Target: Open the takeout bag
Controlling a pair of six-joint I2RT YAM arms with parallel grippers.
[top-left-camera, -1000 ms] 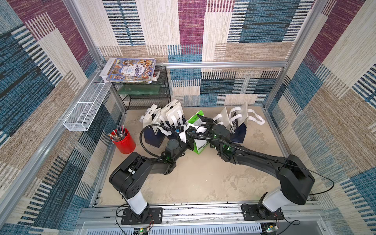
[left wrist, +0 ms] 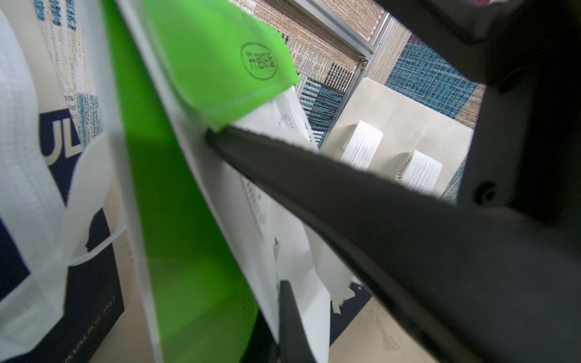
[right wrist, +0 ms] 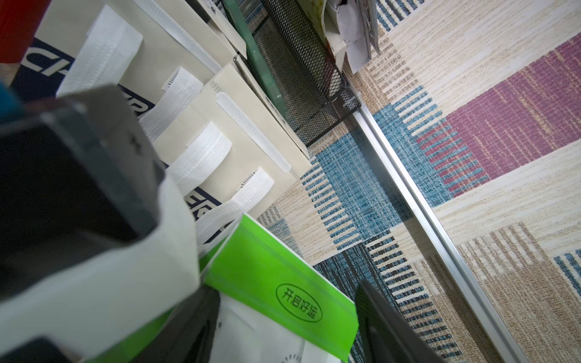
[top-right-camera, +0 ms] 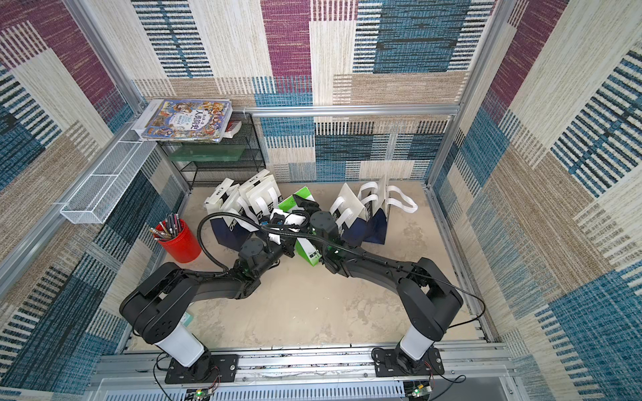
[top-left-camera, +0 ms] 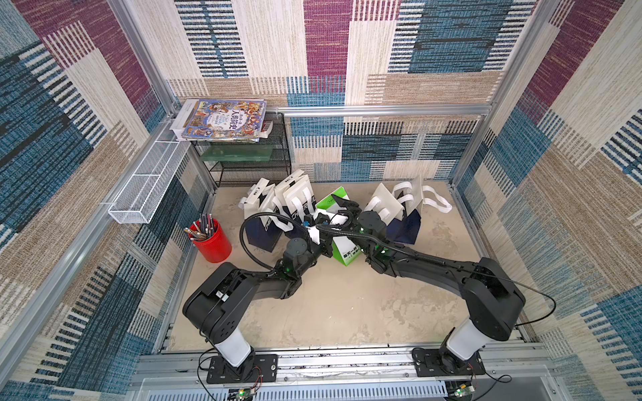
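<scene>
The takeout bag [left wrist: 193,260] is green inside with a white outer face, and stands in the middle between both grippers. Its green top flap [right wrist: 284,284] carries a printed oval. My left gripper is shut low on the bag, the thin white wall edge running between its fingertips. In the right wrist view, my right gripper has its fingers apart, with the flap's middle showing in the gap. One long right finger [left wrist: 326,187] crosses the left wrist view and meets the flap's lower corner. From above, the arms hide much of the bag.
Navy and cream handled bags stand close by on the left [top-left-camera: 264,227] and right [top-left-camera: 408,224]. A red pen cup [top-left-camera: 214,244] and a black wire rack [top-left-camera: 247,157] are at the left. The front table [top-left-camera: 334,307] is clear.
My right gripper and forearm have shifted slightly left. The green bag's lower end has moved a little to the right and nearer the front. The left arm has barely moved.
</scene>
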